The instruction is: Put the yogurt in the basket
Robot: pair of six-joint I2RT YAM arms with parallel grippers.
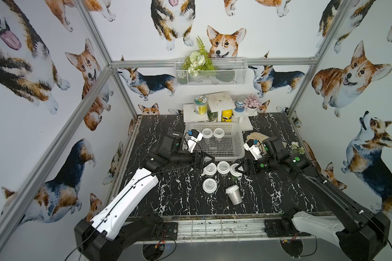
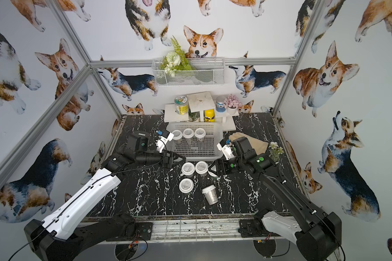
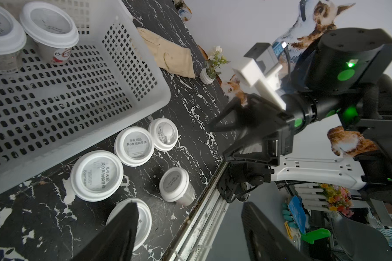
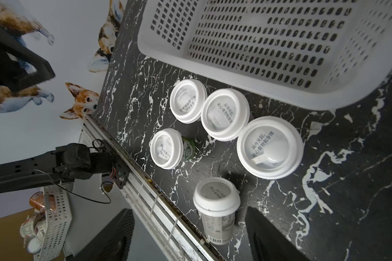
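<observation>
White-lidded yogurt cups stand on the black marbled table in front of the pale perforated basket [image 2: 217, 152]. Three cups sit at the back of the basket. Nearest the front edge, a loose cup [image 4: 217, 221] is tilted with its side showing, clear of both grippers. My left gripper [image 1: 210, 161] is at the basket's front edge, open and empty. Also open and empty, my right gripper [image 1: 240, 168] hovers by the right-hand cup.
A beige cloth [image 2: 250, 143] and a small potted plant [image 2: 275, 151] lie right of the basket. Behind it stand white shelves with a yellow tin [image 1: 227, 115] and a pink flower pot [image 1: 251, 103]. Bare table lies to the left and right of the cups.
</observation>
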